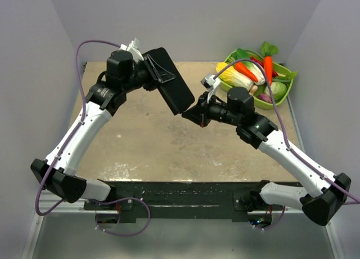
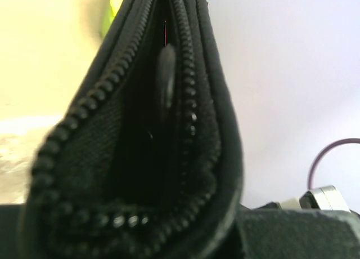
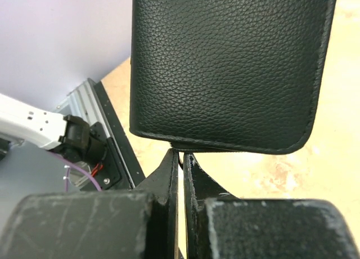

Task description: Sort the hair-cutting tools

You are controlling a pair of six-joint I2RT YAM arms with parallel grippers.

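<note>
A black leather zippered case hangs tilted above the table, with my left gripper shut on its upper left part. In the left wrist view the case fills the middle, its zipper parted to show a dark inside with an oblong dark item that I cannot identify. My right gripper is shut at the case's lower right corner. In the right wrist view its fingertips meet just below the case edge; I cannot tell if anything thin is between them.
A green basket of vegetables stands at the back right of the table. The rest of the tabletop is bare, with walls at the back and sides.
</note>
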